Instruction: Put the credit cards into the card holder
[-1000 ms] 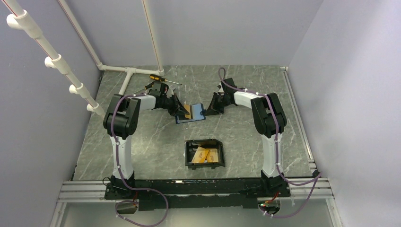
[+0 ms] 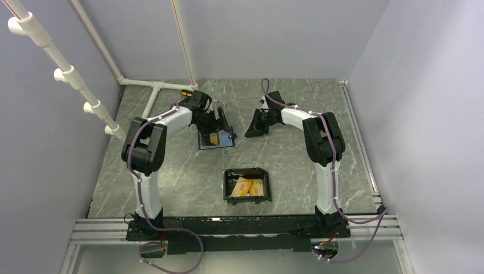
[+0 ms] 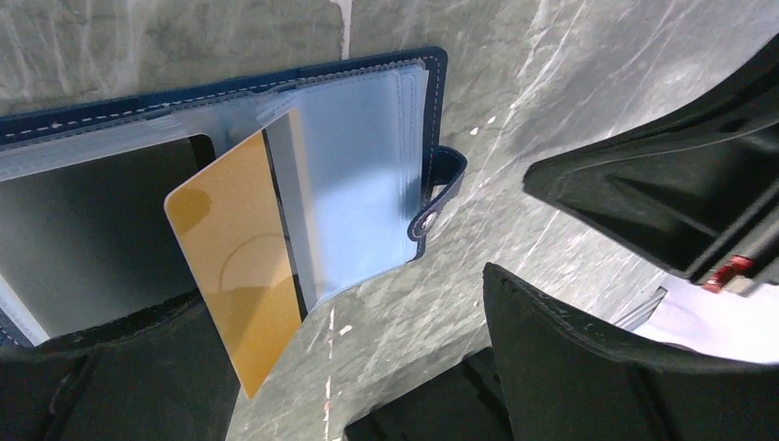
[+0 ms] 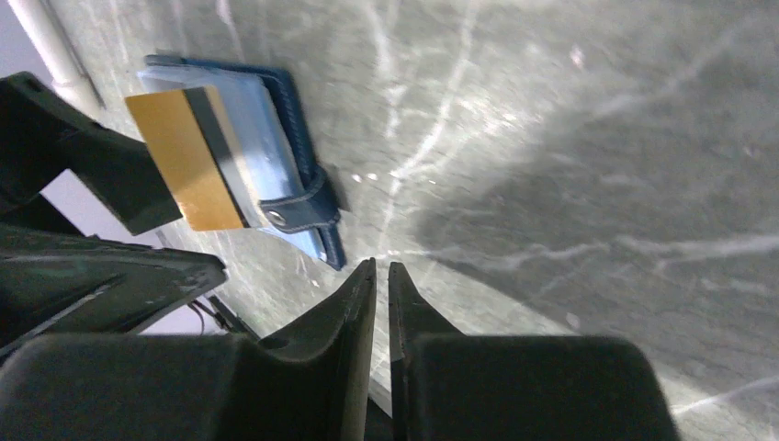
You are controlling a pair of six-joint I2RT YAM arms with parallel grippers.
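On the table lies the open card holder, dark blue with clear sleeves (image 3: 363,165), its snap strap (image 3: 434,209) on the right side. A gold card (image 3: 241,266) with a dark stripe rests slanted on it, its upper end at the sleeve; how far it goes in is hard to see. My left gripper is open over the holder, its fingers wide apart with the card between them, near the left finger. My right gripper stands to the right of the holder, apart from it, with a narrow empty gap between its fingertips.
A black box (image 2: 246,198) with several gold cards inside stands at the front middle. Behind the left arm lies a yellow-handled tool (image 2: 186,93) beside the white pipe frame (image 2: 142,83). Right of my right gripper, the table (image 2: 297,165) is clear.
The card holder has slid left over the table, and the card with it. It was touching or close to my right gripper; now a gap separates them. The left gripper's fingers have spread.
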